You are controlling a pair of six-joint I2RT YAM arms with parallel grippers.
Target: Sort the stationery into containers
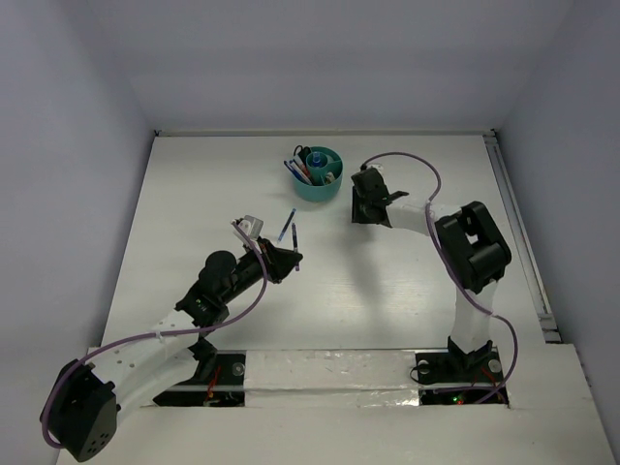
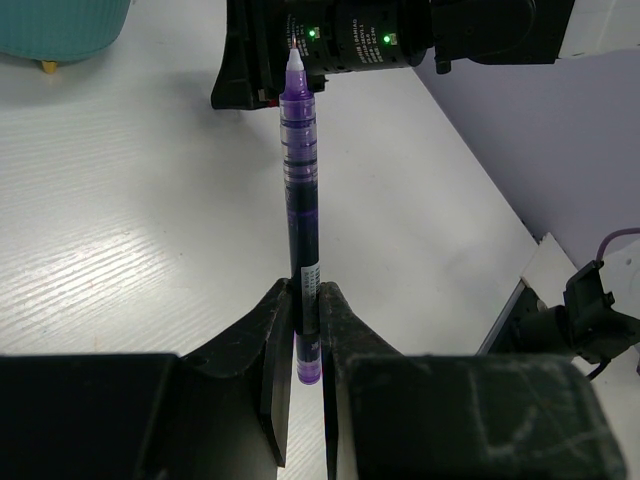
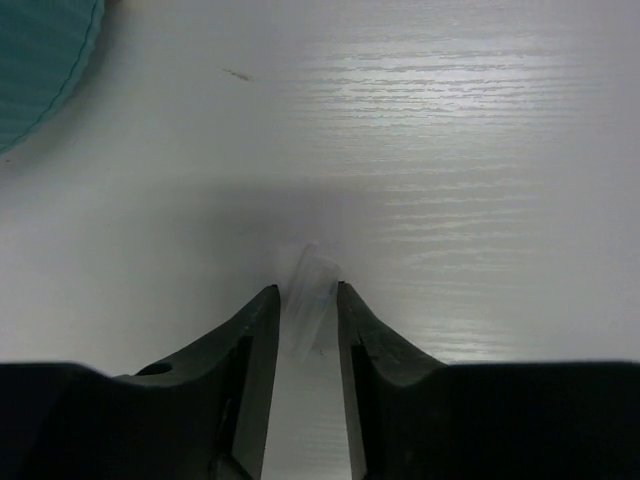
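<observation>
A teal container (image 1: 320,191) holding pens, scissors and other stationery stands at the back. My left gripper is shut on a purple pen (image 2: 300,170), held upright above the table. My right gripper is part open, low over the table just right of the container, its fingertips either side of a small translucent piece (image 3: 312,285); whether they touch it is unclear. A blue pen (image 1: 287,224) shows left of the held pen in the top view.
The white table (image 1: 184,194) is mostly clear in the middle and on the left. Walls surround it at the back and sides; the container's edge (image 3: 45,70) is near my right gripper.
</observation>
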